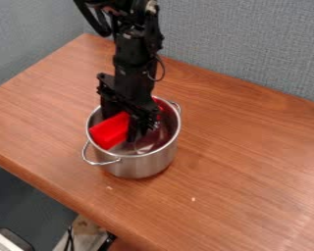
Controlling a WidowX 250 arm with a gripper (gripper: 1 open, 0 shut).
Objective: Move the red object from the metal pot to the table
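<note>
The metal pot point(149, 163), with a loop handle on each side, stands on the wooden table. Inside it lies a long red object point(111, 130), slanting from the near left wall toward the back right, where another bit of red shows. My black gripper point(136, 129) reaches down from above into the pot, over the middle of the red object. Its fingers cover that middle part, and their tips are too dark and hidden to show whether they are closed on it.
Bare wooden table point(251, 162) stretches to the right of the pot, with free room also to the left. A grey wall point(251, 44) stands behind. At the lower left, the table edge drops off toward dark floor and some cables.
</note>
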